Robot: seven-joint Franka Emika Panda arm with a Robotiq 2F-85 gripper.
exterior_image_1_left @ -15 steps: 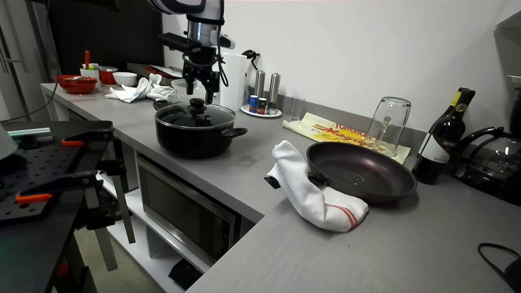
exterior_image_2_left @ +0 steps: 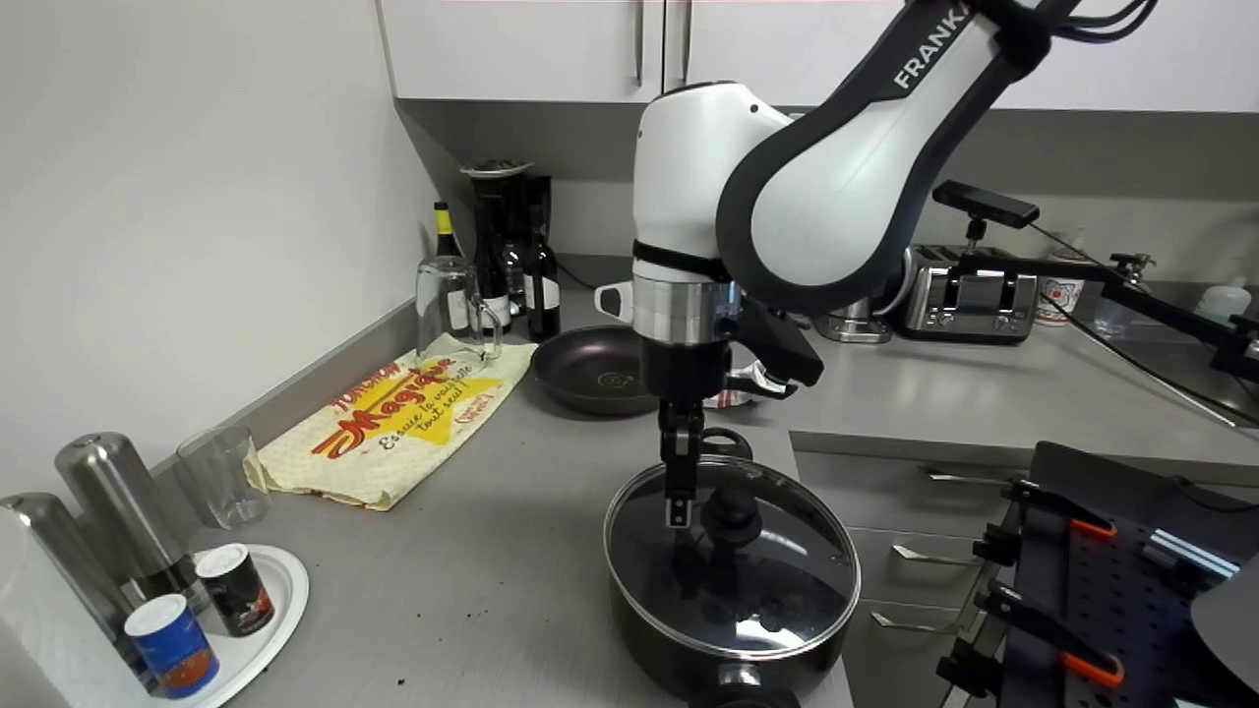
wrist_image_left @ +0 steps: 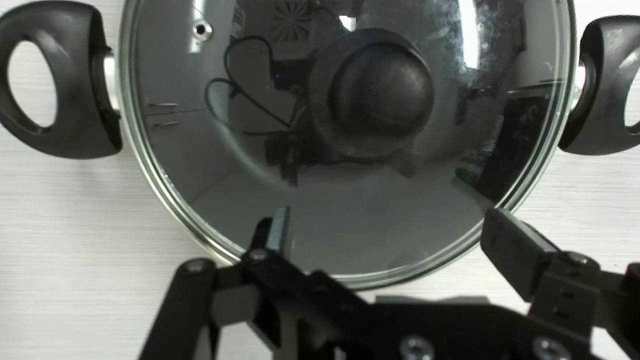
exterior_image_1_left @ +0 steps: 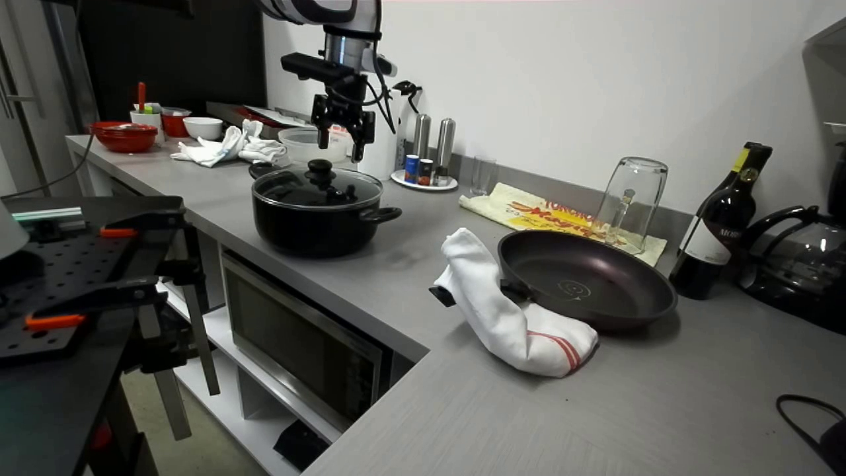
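Note:
A black pot [exterior_image_1_left: 313,226] with two side handles stands on the grey counter, covered by a glass lid [exterior_image_2_left: 779,578] with a silver rim band of metal. The lid's round black knob [wrist_image_left: 382,90] rises at its centre. My gripper [exterior_image_1_left: 341,149] hangs above the lid, fingers pointing down and apart, with nothing between them. In the wrist view the fingers [wrist_image_left: 510,243] straddle the near rim of the lid, and the knob lies beyond them, toward the top of that picture. Exterior view 2 shows the gripper on the wall side of the knob.
A dark frying pan [exterior_image_1_left: 591,281] with a white towel [exterior_image_1_left: 507,317] over its handle sits farther along. Near the wall are a plate [exterior_image_1_left: 444,188] with shakers, a printed cloth [exterior_image_2_left: 389,425], a glass mug [exterior_image_2_left: 446,313] and bottles. Bare counter lies between pot and cloth.
In exterior view 1, my gripper has shifted to the right. It was and is open; the pot and lid have not moved.

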